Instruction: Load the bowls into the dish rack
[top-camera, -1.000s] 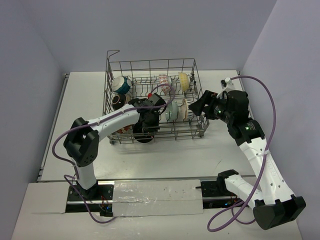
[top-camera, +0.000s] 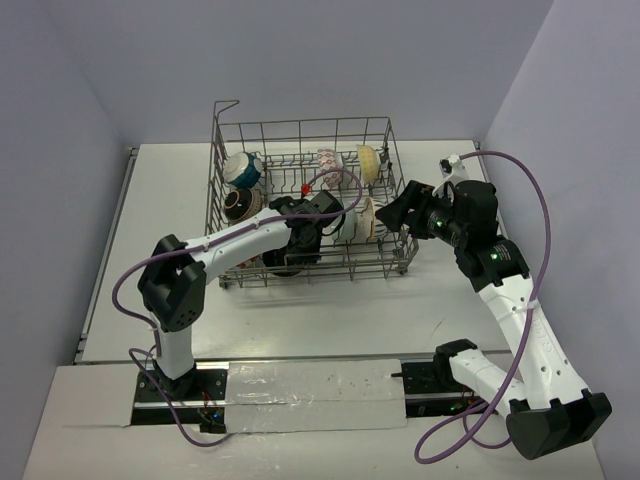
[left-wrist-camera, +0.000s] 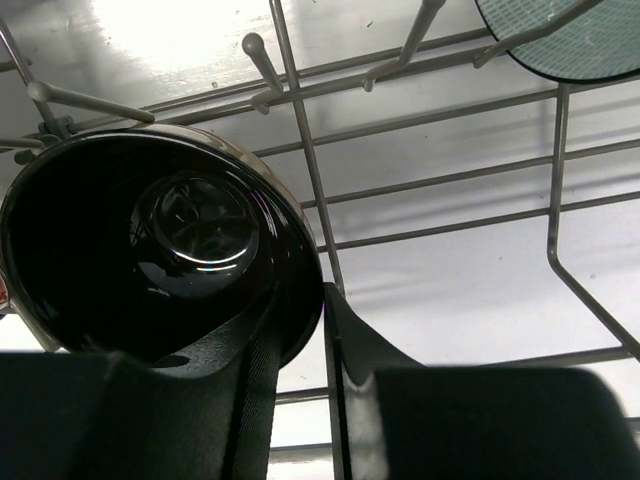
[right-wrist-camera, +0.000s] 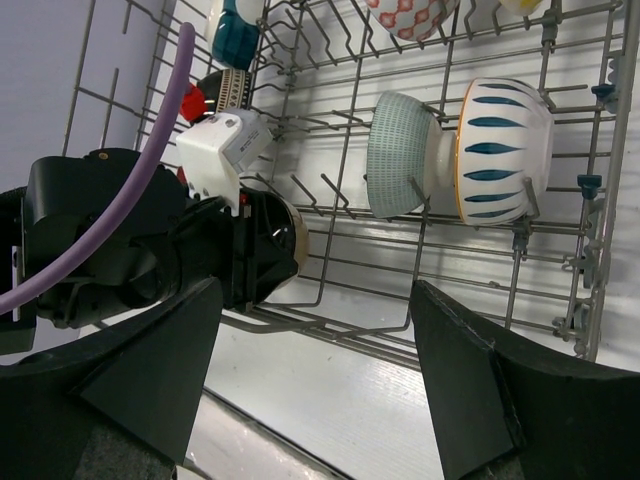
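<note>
A black bowl (left-wrist-camera: 85, 225) with a pale outside leans in the wire dish rack (top-camera: 305, 122) near its front. In the left wrist view my left gripper stands open at the bowl's wall, one finger overlapping the inside and the other just past the rim. My right gripper is open and empty beyond the rack's right side. Toward the right front of the rack sit a teal-green bowl (right-wrist-camera: 398, 155) and a white bowl with blue leaf marks (right-wrist-camera: 500, 150). The left arm covers part of the black bowl in the top view.
At the rack's left are a blue-and-white bowl (top-camera: 242, 169) and a dark brown-rimmed bowl (top-camera: 241, 205). A pink-patterned bowl (top-camera: 330, 166) and a yellow bowl (top-camera: 369, 164) stand at the back. The white surface (top-camera: 300, 330) before the rack is clear.
My left gripper has shifted slightly to the right and toward the back of the rack. The right arm and the other bowls look unmoved.
</note>
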